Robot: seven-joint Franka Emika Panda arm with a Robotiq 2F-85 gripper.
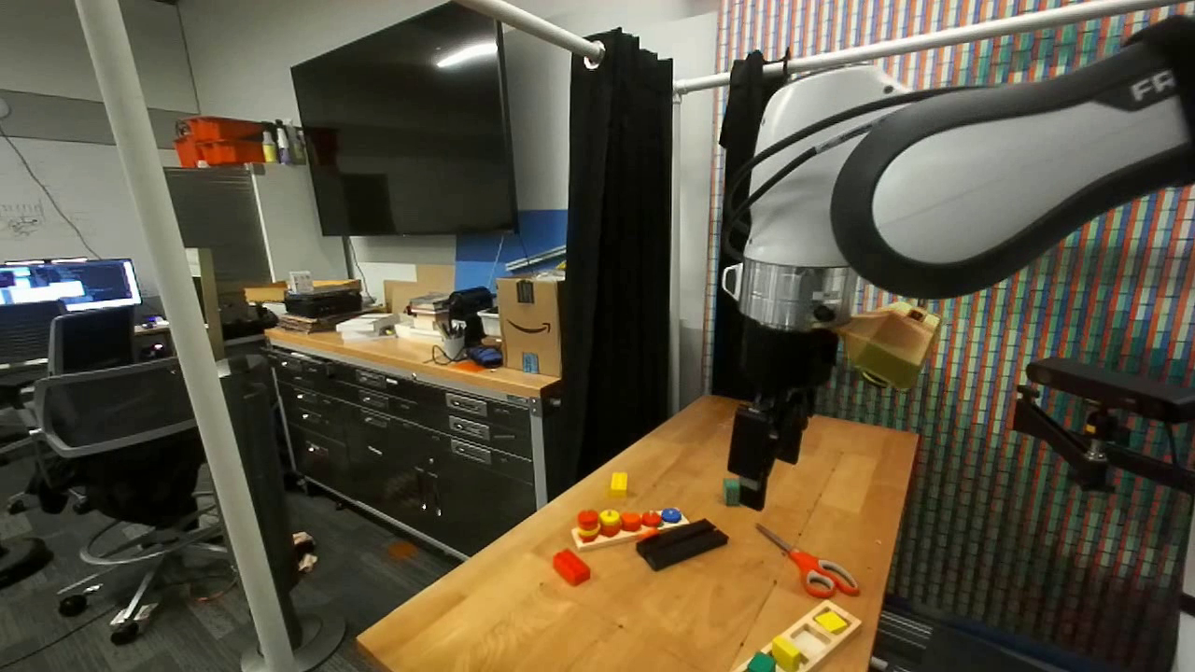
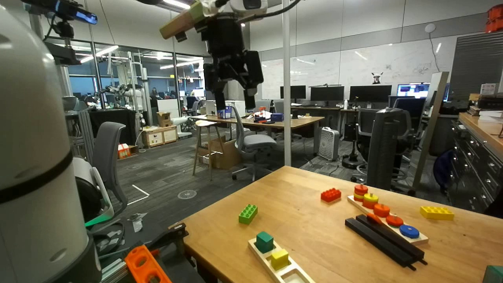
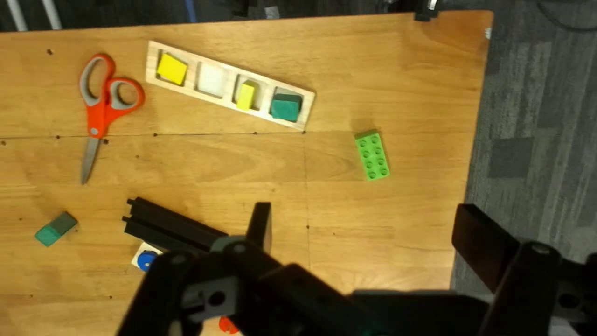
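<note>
My gripper stands open high above the table, and nothing shows between its wide-apart fingers. In exterior view 2 the gripper (image 2: 235,101) hangs well clear of everything on the wood. A light wooden tray (image 3: 224,74) with square compartments holds a yellow block (image 3: 172,68) at one end, a second yellow block (image 3: 246,95) and a green block (image 3: 286,107) at the other end. One compartment between the two yellow blocks is empty. To the right of the tray in the wrist view lies a bright green studded brick (image 3: 372,156).
Orange-handled scissors (image 3: 97,115), a dark green block (image 3: 56,228) and two black bars (image 3: 168,227) lie around. Beside the bars is a peg board with coloured discs (image 2: 382,210). A red brick (image 2: 331,195) and a yellow brick (image 2: 437,213) sit apart. Bare wood surrounds the green brick.
</note>
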